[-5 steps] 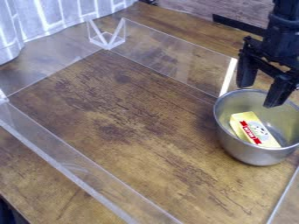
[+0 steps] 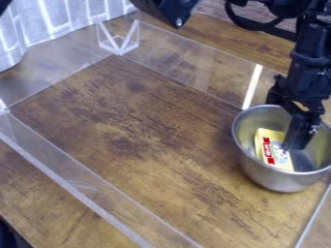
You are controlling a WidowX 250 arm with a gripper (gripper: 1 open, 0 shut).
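A steel bowl stands at the right of the table, holding a small yellow packet with red and white print. My black gripper reaches down from the upper right into the bowl, its fingers over and beside the packet at its right. The fingers are dark and overlap, so their opening and any contact with the packet are hard to make out.
Clear plastic walls edge the wooden work area, which is empty across the middle and left. A white curtain hangs at the back left. A dark object juts in at the top.
My gripper has lowered from above the bowl into it, beside the packet. The bowl has shifted slightly left, and the dark object at the top has moved.
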